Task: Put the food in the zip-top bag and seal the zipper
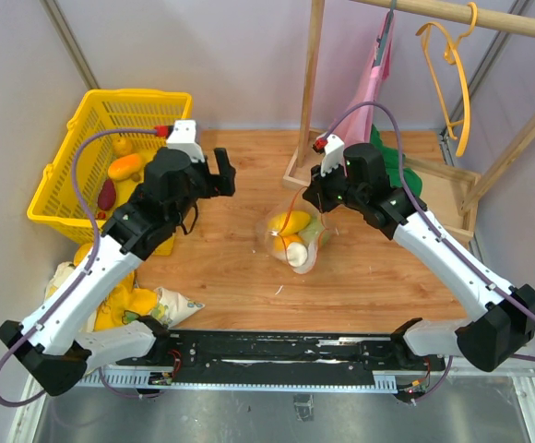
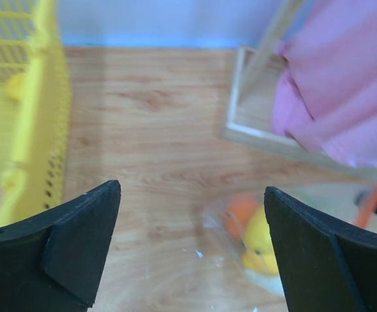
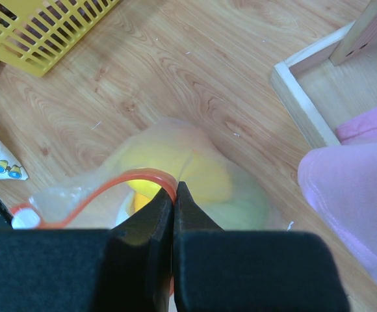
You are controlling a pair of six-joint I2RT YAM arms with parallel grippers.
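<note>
A clear zip top bag [image 1: 291, 235] with a red zipper rim rests at the table's middle, holding yellow food, something pale green and something white. My right gripper [image 1: 309, 194] is shut on the bag's rim at its upper side; the right wrist view shows the red rim [image 3: 130, 175] running into the fingertips. My left gripper [image 1: 219, 175] stands open beside the yellow basket, up and left of the bag, with nothing between its fingers.
The yellow basket [image 1: 65, 166] with assorted food is at the left, cloths and packets below it. A wooden rack [image 1: 309, 65] with a pink cloth and hanger stands behind the bag at right. Bare wood surrounds the bag.
</note>
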